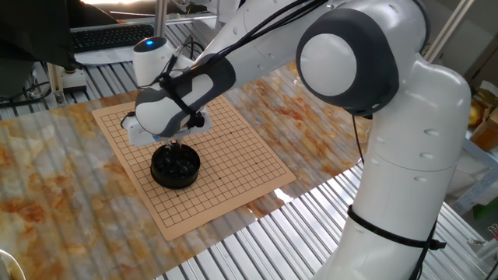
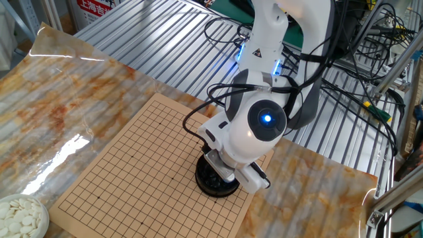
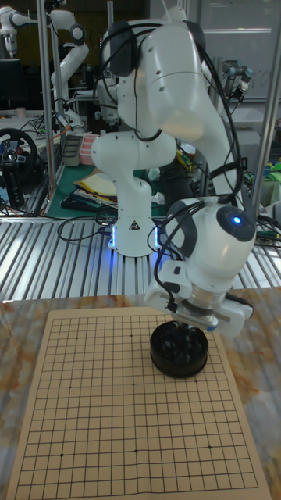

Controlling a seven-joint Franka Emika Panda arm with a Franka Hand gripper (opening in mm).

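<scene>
A round black bowl (image 1: 175, 177) with dark, glossy pieces inside rests on the gridded wooden board (image 1: 233, 167). My gripper's fingers reach down into the bowl's opening in exterior view 1. In exterior view 2 the hand covers part of the bowl (image 2: 210, 185). Exterior view 3 has the hand over the back right of the bowl (image 3: 179, 365), which stands on the right part of the board (image 3: 91, 400). The fingertips are small and dark against the bowl, so their opening and anything between them cannot be made out.
A white bowl (image 2: 45, 218) full of white pieces stands left of the board in exterior view 2. No pieces show on the board's bare grid. A marble-patterned mat (image 1: 62, 179) lies underneath, with the ribbed metal table (image 1: 241, 245) beyond its edge.
</scene>
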